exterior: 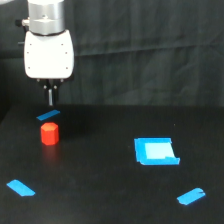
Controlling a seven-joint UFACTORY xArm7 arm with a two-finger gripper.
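A small red block [50,134] stands on the black table at the left. Above and behind it in the picture hangs my gripper [50,101], pointing down from the white arm [49,55]. A dark gap shows between its tips and the block, so the two are apart. The fingers are narrow and too small to tell how far apart they stand. No object shows hanging from them.
A white square with a blue tape border [140,151] lies to the right of centre. Blue tape strips mark the table behind the block [48,115], at the front left [20,188] and at the front right [191,196]. The middle is clear.
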